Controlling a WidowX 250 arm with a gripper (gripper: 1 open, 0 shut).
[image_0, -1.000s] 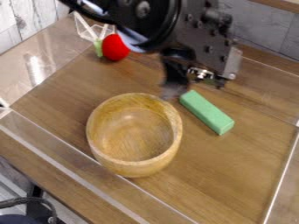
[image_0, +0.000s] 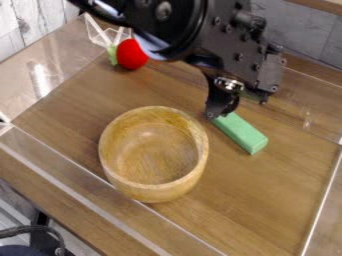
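Observation:
A dark robot gripper (image_0: 227, 92) hangs from the top of the view, over the table just above a green block (image_0: 241, 133). Its fingertips are dark and small, so whether they are apart is unclear. A light wooden bowl (image_0: 152, 155) sits on the wooden table left of the green block, in the lower middle.
A red round object (image_0: 131, 55) with green on it lies at the back left, partly behind the arm, beside a white wire item (image_0: 107, 38). The table (image_0: 267, 200) is clear at the right front. Walls stand at the back.
About a second ago the gripper was blurred in motion near the same spot. The bowl and block have not moved.

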